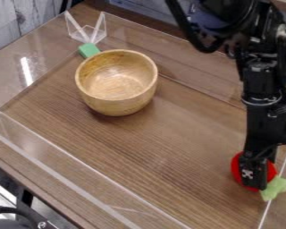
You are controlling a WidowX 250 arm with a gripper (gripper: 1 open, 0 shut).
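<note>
The black robot gripper (253, 166) reaches down at the lower right of the camera view, over a round red object (243, 167) with pale green leaves (274, 188) at its lower right. The gripper's fingers are around or over the red object; they look open, though the dark parts overlap and partly hide it.
A wooden bowl (117, 105) sits at the upper left of the wooden table (121, 170), with a small green block (88, 50) and a whitish angular item behind it. The middle and front of the table are clear.
</note>
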